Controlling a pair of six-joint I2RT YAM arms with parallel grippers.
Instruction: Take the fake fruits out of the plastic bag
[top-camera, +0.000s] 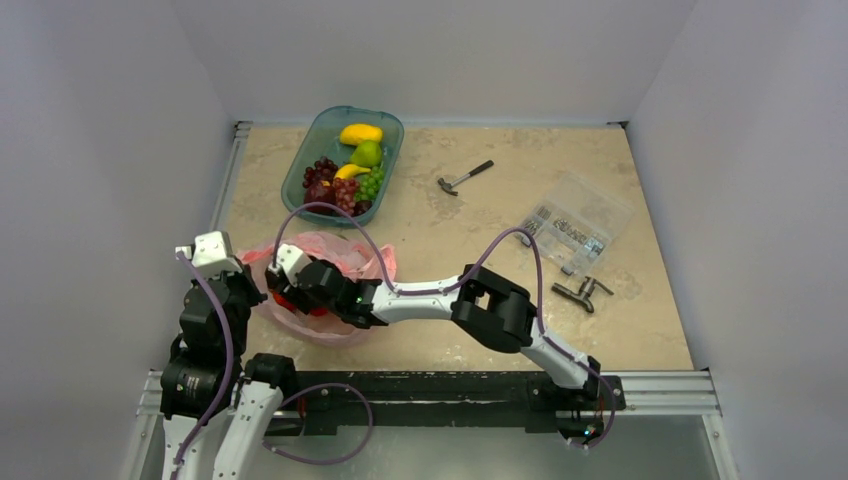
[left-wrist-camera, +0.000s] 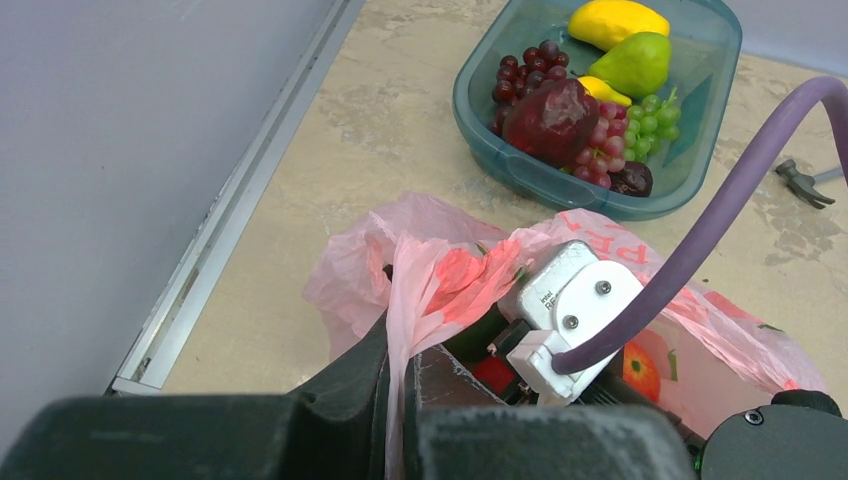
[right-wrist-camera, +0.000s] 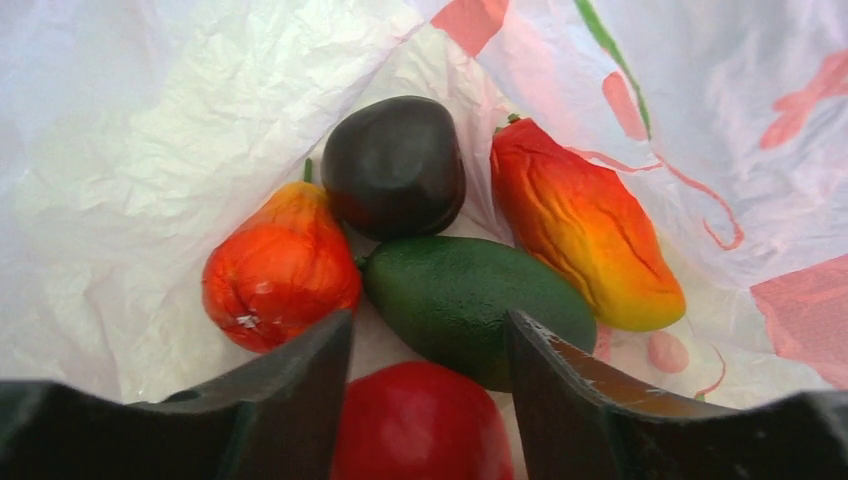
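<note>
The thin pink plastic bag (left-wrist-camera: 440, 285) stands open at the table's left front. My left gripper (top-camera: 260, 295) is shut on its rim, with a strip of plastic caught between the fingers in the left wrist view. Down inside the bag, my right gripper is part open. Between and below its fingers sits a red round fruit (right-wrist-camera: 425, 425), its lower part cut off by the frame. Beyond the fingertips lie a dark green avocado-like fruit (right-wrist-camera: 470, 295), a blackish round one (right-wrist-camera: 395, 165), a red-orange one (right-wrist-camera: 285, 270) and a red-yellow mango-like one (right-wrist-camera: 590, 230).
A teal basket (top-camera: 397, 160) holding several fruits stands behind the bag. A hammer (top-camera: 465, 178) lies at the back middle, and a clear parts box (top-camera: 575, 225) and a metal tool (top-camera: 578, 294) lie at the right. The table's middle is bare.
</note>
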